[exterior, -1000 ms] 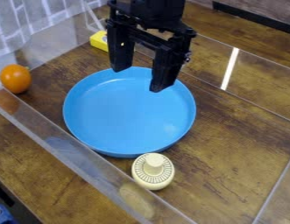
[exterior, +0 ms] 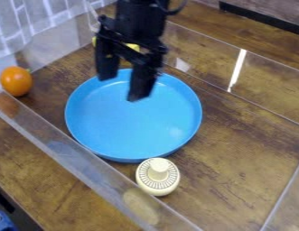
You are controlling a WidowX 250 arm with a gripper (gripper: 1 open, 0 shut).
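My black gripper point(exterior: 126, 63) is blurred over the back half of a blue plate point(exterior: 130, 122); whether its fingers are open or shut is unclear. An orange ball-like fruit point(exterior: 15, 82) sits left of the plate. A cream round object with a knob point(exterior: 158, 178) stands just in front of the plate. A yellow object point(exterior: 99, 42) is mostly hidden behind the gripper.
A clear, see-through rail point(exterior: 103, 180) runs diagonally along the lower left. The wooden table point(exterior: 236, 144) is clear on the right.
My gripper has shifted left in the view since about a second ago and is now motion-blurred. The plate and other objects have stayed in place.
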